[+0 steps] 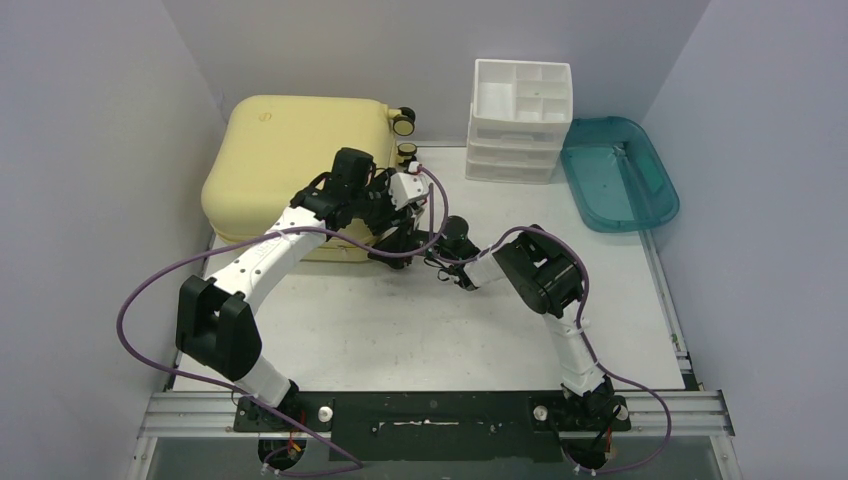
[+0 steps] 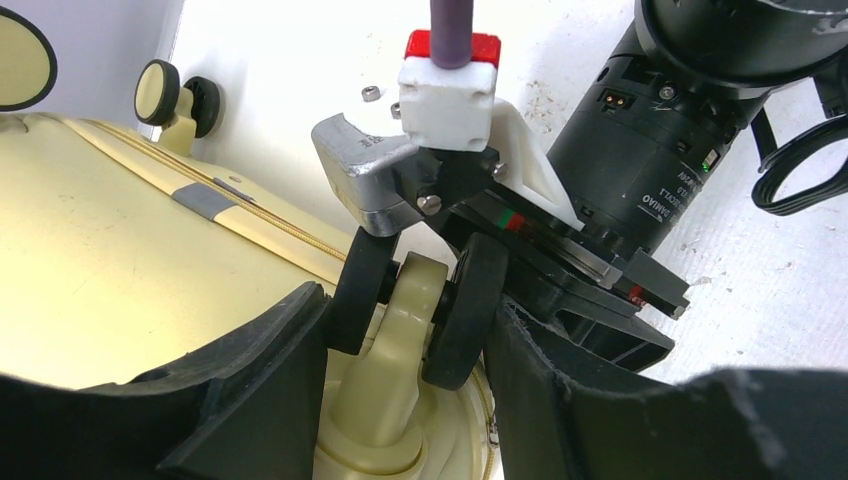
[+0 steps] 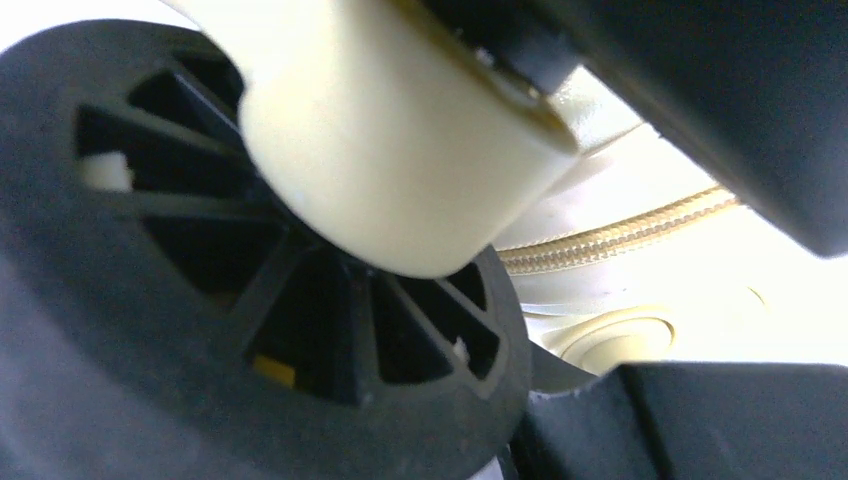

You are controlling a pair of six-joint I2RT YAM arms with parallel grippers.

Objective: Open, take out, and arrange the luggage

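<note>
A yellow suitcase (image 1: 300, 140) lies on its broad side at the back left, closed. In the left wrist view, the black-and-cream wheel (image 2: 402, 305) at its near corner stands between the fingers of my left gripper, close to both sides. How firmly they press does not show. My right gripper reaches the same corner from the right; in its own view a wheel (image 3: 280, 300) looms large at the left, against the parted fingers (image 3: 710, 410). A zipper (image 3: 620, 230) runs along the case behind. From above, the arms hide this corner.
A white drawer unit (image 1: 520, 120) stands at the back middle, with a teal tray (image 1: 617, 222) on its right. The table's front (image 1: 420, 340) is clear. Purple cables (image 1: 200, 265) loop over both arms.
</note>
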